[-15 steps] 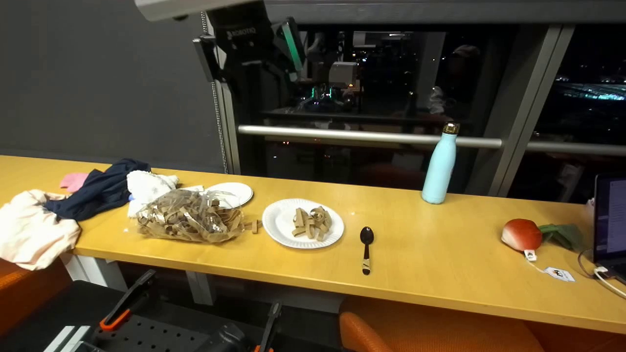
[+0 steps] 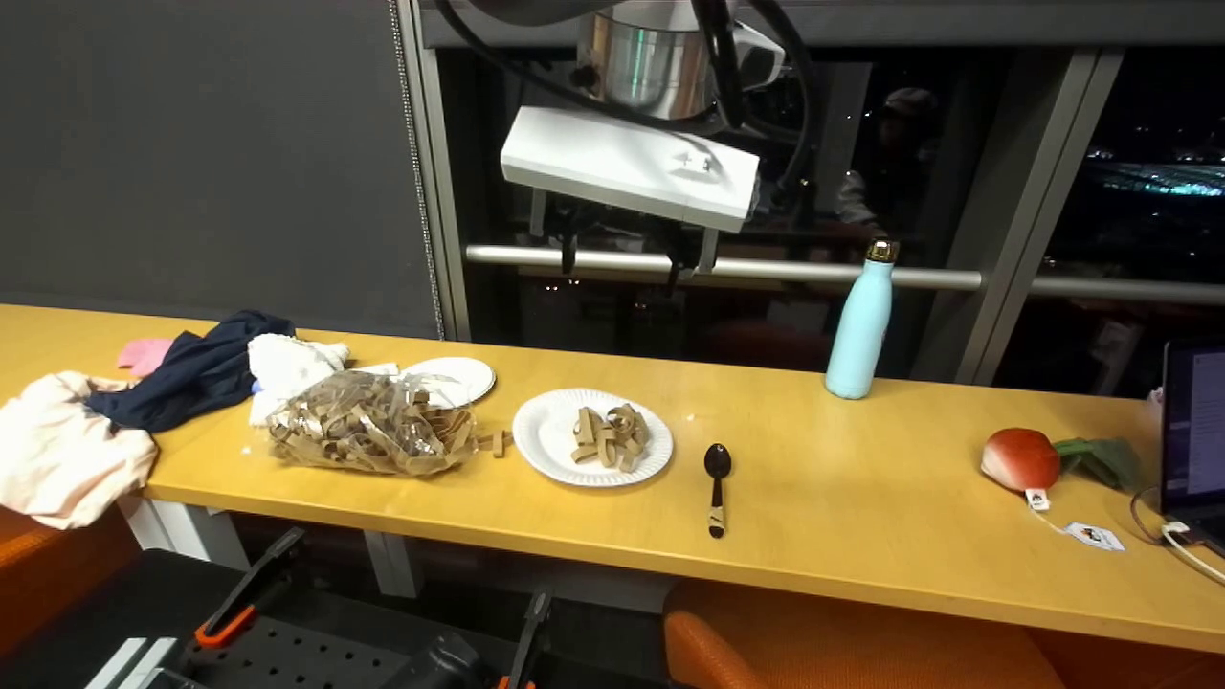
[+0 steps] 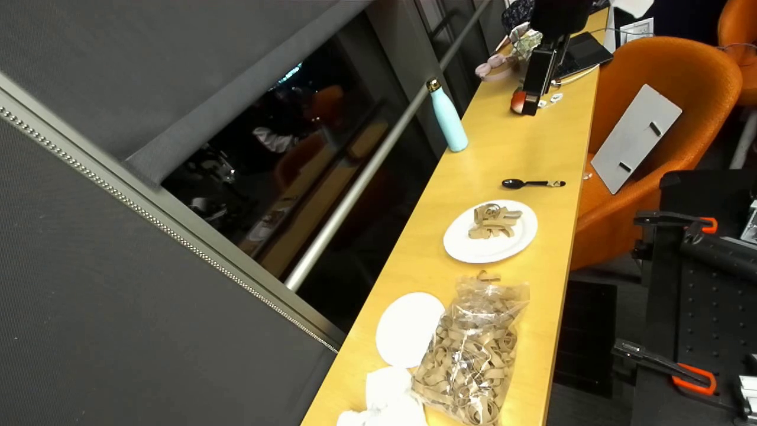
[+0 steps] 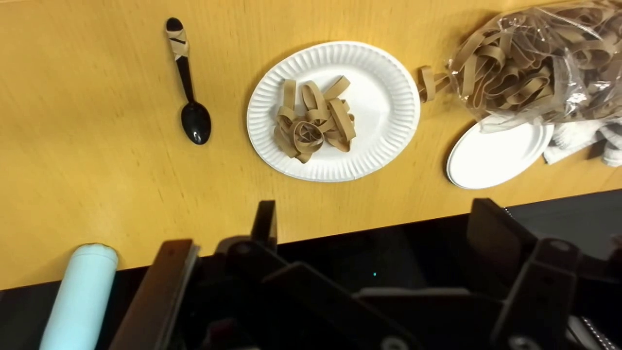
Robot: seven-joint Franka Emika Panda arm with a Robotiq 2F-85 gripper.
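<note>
High above the table, my gripper stands open, its two dark fingers wide apart with nothing between them. In exterior view 1 the gripper point(image 2: 620, 262) hangs beneath a white camera housing, in front of the dark window. A white paper plate point(image 4: 382, 125) lies on the table and carries a small heap of tan rubber bands point(image 4: 315, 119). Beside it rests a black spoon point(image 4: 196, 121) with a tan band around its handle. A clear bag of the same bands point(image 2: 367, 423) lies on the other side of the plate, with loose bands point(image 4: 427, 82) between.
Upright by the window stands a light blue bottle point(image 2: 860, 333). Smaller white plates point(image 3: 404, 330) lie partly behind the bag, near cloths point(image 2: 195, 373). A red-and-white plush vegetable point(image 2: 1022, 459) and a laptop point(image 2: 1194, 442) occupy the right end. Bare tabletop lies between spoon and plush.
The arm has swung right, and its gripper has turned downward from its earlier tilted pose at the upper left. The things on the table have not moved.
</note>
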